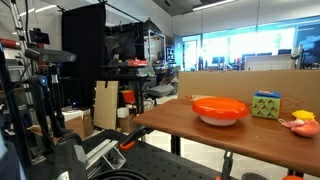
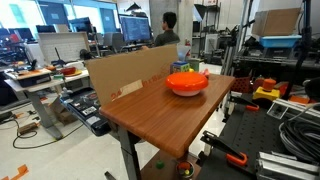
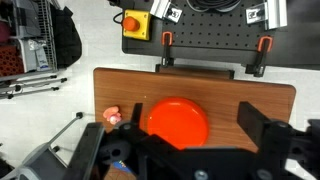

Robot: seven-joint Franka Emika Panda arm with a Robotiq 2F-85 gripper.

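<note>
A red round lid-like dish (image 1: 220, 105) rests over a white bowl (image 1: 221, 121) on the brown wooden table (image 1: 180, 121). The wrist view looks down on the red dish (image 3: 178, 122) from high above, near the table's middle. My gripper is open, its dark fingers (image 3: 96, 140) spread wide to either side of the dish with nothing between them. Behind the dish stands a green box with a blue top (image 1: 266, 104). A pink soft toy with a yellow part (image 1: 301, 125) lies by the table's right end. Neither exterior view shows the gripper.
A cardboard panel (image 1: 230, 84) stands along the table's far side. On the near side runs a dark perforated bench (image 3: 215, 45) with clamps, cables and a yellow box with a red button (image 3: 135, 24). Bare tabletop (image 2: 160, 113) lies to one side of the dish.
</note>
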